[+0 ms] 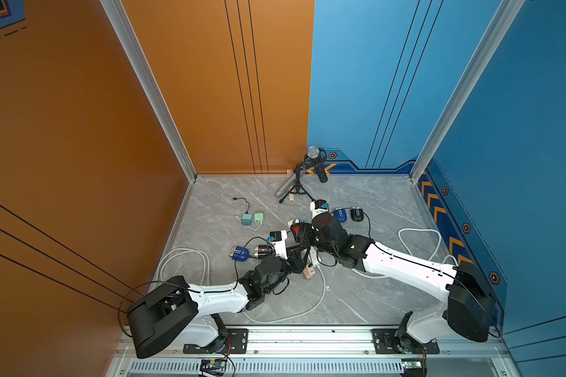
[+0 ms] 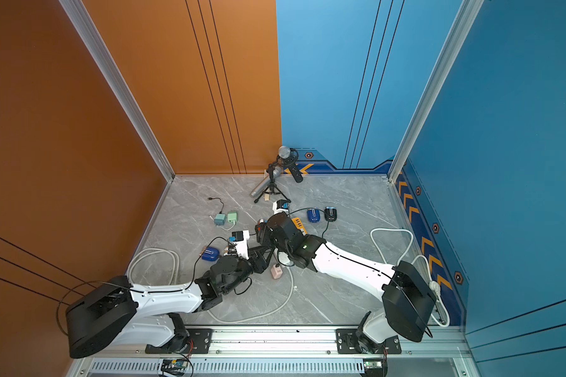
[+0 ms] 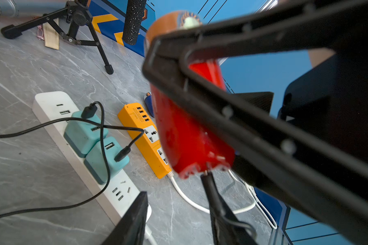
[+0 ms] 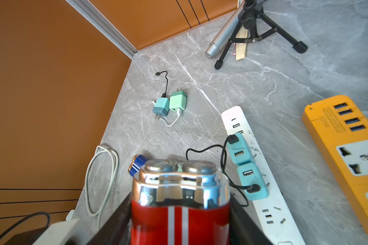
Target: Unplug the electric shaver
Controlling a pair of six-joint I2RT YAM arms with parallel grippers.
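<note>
My right gripper (image 1: 303, 237) is shut on a red shaver (image 4: 180, 226) with a chrome top, held upright above the table. In the left wrist view the shaver (image 3: 180, 130) shows close up, with a black cord connector (image 3: 210, 187) at its bottom end. My left gripper is just below it, fingers apart, the connector beside or between them; whether it touches is unclear. A pink charger (image 1: 308, 272) is near the grippers in the top left view, on the cord's side.
A white power strip (image 4: 274, 214) carries teal chargers (image 4: 249, 179); a yellow strip (image 4: 323, 122) lies right of it. A microphone tripod (image 4: 253, 24) stands at the back. Blue (image 1: 239, 253) and black (image 1: 357, 214) shavers and loose cables surround the arms.
</note>
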